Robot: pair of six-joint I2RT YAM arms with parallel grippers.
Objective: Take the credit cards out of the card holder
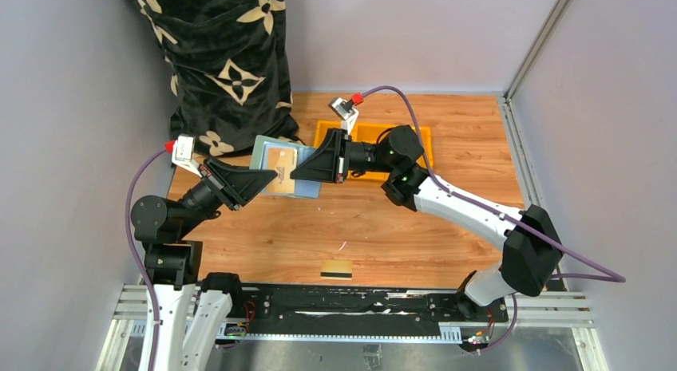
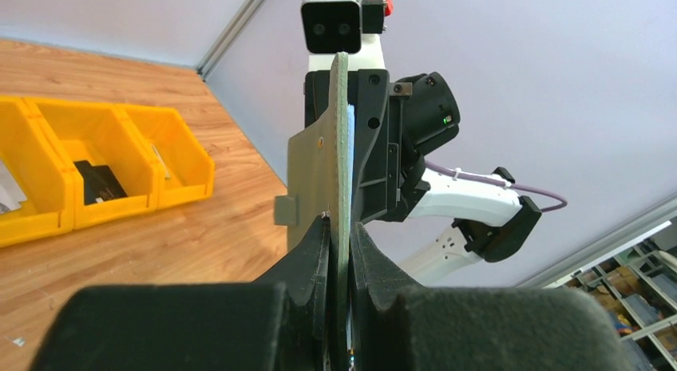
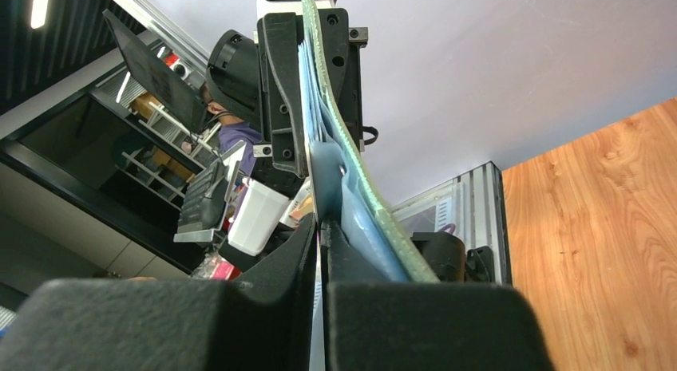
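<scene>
The open card holder (image 1: pixel 262 152), greenish with pale blue sleeves, is held up between the arms. My left gripper (image 1: pixel 275 175) is shut on its left part; in the left wrist view, the holder (image 2: pixel 341 148) stands edge-on between the fingers. A tan card (image 1: pixel 281 158) shows on the holder's face. At the holder's right side, my right gripper (image 1: pixel 294 177) is shut. In the right wrist view, blue sleeves and a thin edge reach its fingertips (image 3: pixel 329 231); whether anything is pinched there cannot be made out. A gold card with a dark stripe (image 1: pixel 336 269) lies on the table.
Yellow bins (image 1: pixel 427 140) stand at the back, partly behind the right arm; one contains a dark object (image 2: pixel 99 179). A dark patterned cloth (image 1: pixel 227 76) hangs at the back left. Bare wooden table (image 1: pixel 399 235) lies open at centre and right.
</scene>
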